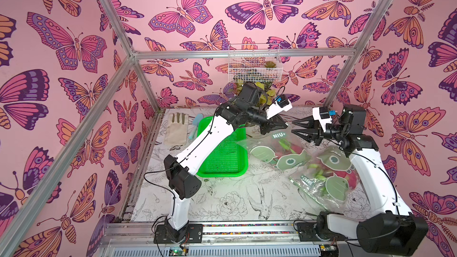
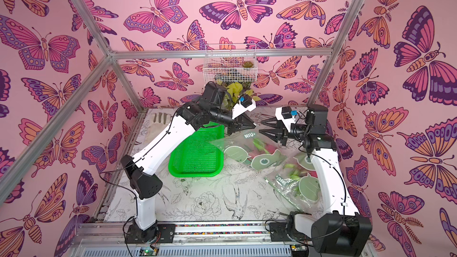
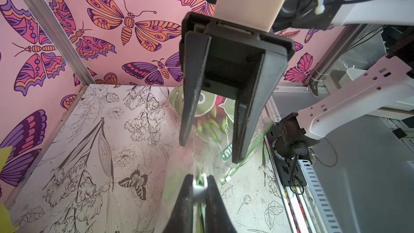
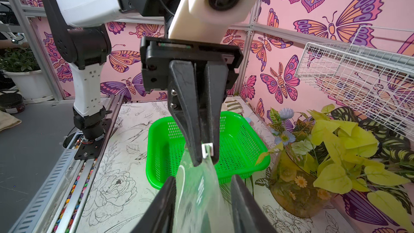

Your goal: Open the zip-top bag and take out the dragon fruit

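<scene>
A clear zip top bag (image 1: pixel 277 151) with fish-shaped green prints hangs from my left gripper (image 1: pixel 285 126), which is shut on its white zip slider (image 4: pixel 207 149) at the bag's top. Through the plastic, pink-red and green of the dragon fruit (image 1: pixel 284 143) show. Facing it from the right, my right gripper is open, a short way from the slider, with its fingers (image 3: pixel 254 116) apart and nothing gripped. Whether the bag's mouth is parted cannot be made out. A second similar bag (image 1: pixel 328 180) with fruit inside lies on the table at the right.
A green basket (image 1: pixel 223 169) stands left of the bags, partly under my left arm. A glove (image 1: pixel 177 130) lies at the back left. A glass vase of leaves (image 4: pixel 297 185) and a wire rack (image 4: pixel 358 60) are at the back. The front of the table is clear.
</scene>
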